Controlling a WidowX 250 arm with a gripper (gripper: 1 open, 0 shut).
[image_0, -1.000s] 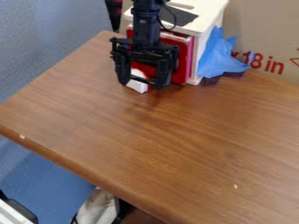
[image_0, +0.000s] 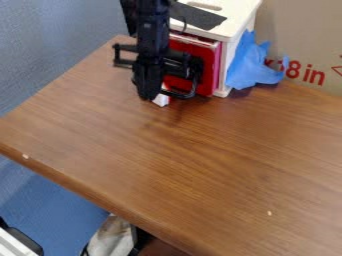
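Note:
My black gripper (image_0: 154, 85) hangs low over the back of the wooden table (image_0: 171, 180), in front of a red and white box (image_0: 203, 55). A small white object (image_0: 162, 100) shows just under the gripper, partly hidden by it. Whether the fingers are open or shut, or touch the white object, I cannot tell.
A blue crumpled cloth or bag (image_0: 251, 62) lies right of the box. A cardboard panel (image_0: 305, 40) with red print stands behind it. The front and right of the table are clear.
My gripper has shifted left and turned a little, and more of the white object is now hidden behind it.

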